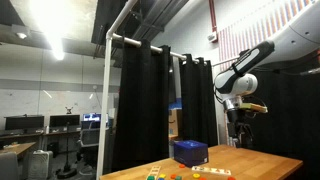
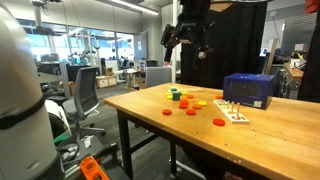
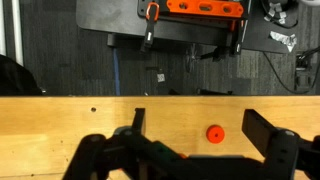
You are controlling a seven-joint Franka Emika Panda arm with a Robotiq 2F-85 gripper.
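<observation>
High above the wooden table (image 3: 60,132), my gripper stands open with nothing between its dark fingers. A red disc (image 3: 215,133) lies on the table below, left of the right finger in the wrist view. A small orange-red piece is partly hidden behind the gripper there. Exterior view 2 shows red discs near the table's front, one of them (image 2: 219,121) beside a pale board with upright pegs (image 2: 231,112). Several small green, yellow and red pieces lie farther back. A blue box (image 2: 248,90) stands behind the board.
Black curtains (image 1: 140,105) hang behind the table on a white frame. Beyond the table's edge, the wrist view shows dark floor and a grey platform (image 3: 110,18) with orange-red hardware. Much of the tabletop's near right in exterior view 2 is bare.
</observation>
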